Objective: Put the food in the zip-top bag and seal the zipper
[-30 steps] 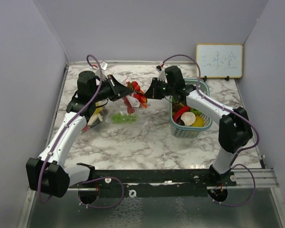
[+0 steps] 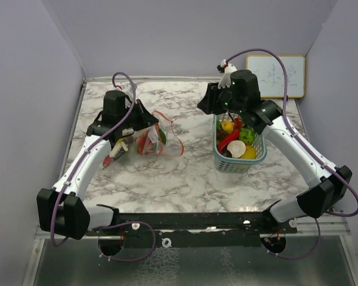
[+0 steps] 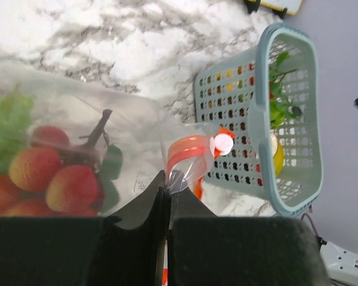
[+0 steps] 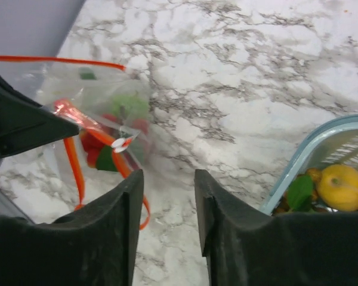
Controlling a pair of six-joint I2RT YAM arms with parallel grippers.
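My left gripper (image 2: pixel 149 119) is shut on the rim of the clear zip bag (image 2: pixel 167 146), at the end of its red zipper strip with a white slider (image 3: pixel 224 143). The bag holds red-orange fruit (image 3: pixel 71 187) and green leafy pieces (image 3: pixel 6 119), and rests on the marble table left of the basket. My right gripper is above the table between bag and basket, part open, nothing between its fingers.
A blue-grey basket (image 2: pixel 238 167) of assorted food stands at the right. A whiteboard (image 2: pixel 274 74) is at the back right. More items (image 2: pixel 113 155) lie under the left arm. The front table is clear.
The right gripper has let go of the red fruit, now in the bag, and opened, rising toward the right. The bag's rim has come down with the left gripper at the left.
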